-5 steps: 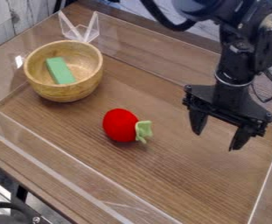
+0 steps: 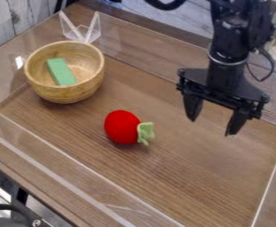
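My black gripper (image 2: 211, 111) hangs from the arm at the upper right, low over the wooden table, its fingers spread apart and open with nothing seen between them. A red plush vegetable with a green top (image 2: 123, 126), like a tomato or radish, lies left of centre, apart from the gripper. A wooden bowl (image 2: 83, 84) at the upper left holds a green block (image 2: 60, 73).
The table (image 2: 164, 182) is clear across the front. A clear plastic object (image 2: 84, 34) stands at the back left edge, behind the bowl. A dark cable or part shows at the bottom left corner.
The arm and gripper have shifted slightly to the left and changed angle a little. The red plush, bowl and green block stay where they were.
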